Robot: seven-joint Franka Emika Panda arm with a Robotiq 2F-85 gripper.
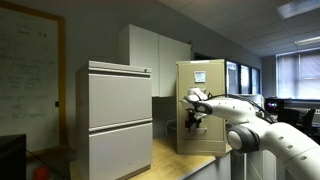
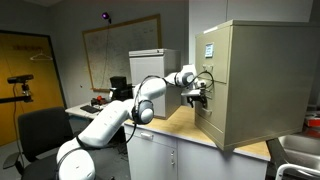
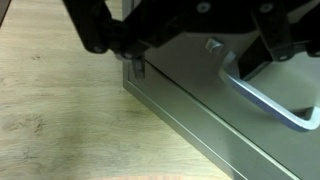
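My gripper stands open in the wrist view, its dark fingers spread wide. A pale metal drawer handle (image 3: 268,103) crosses the right side of that view, close beside the right-hand finger; whether they touch, I cannot tell. The handle belongs to a tan filing cabinet (image 1: 188,82), whose drawers look closed. In exterior view 1, the gripper (image 1: 189,121) is at the cabinet's front, by the lower drawer. Exterior view 2 shows the gripper (image 2: 206,99) against the same front, the arm partly covering it.
The cabinet stands on a wooden counter (image 2: 180,122) with some bare surface in front of it. A pale two-drawer cabinet (image 1: 120,98) stands on the counter's other side. White wall cupboards (image 1: 145,50) hang behind.
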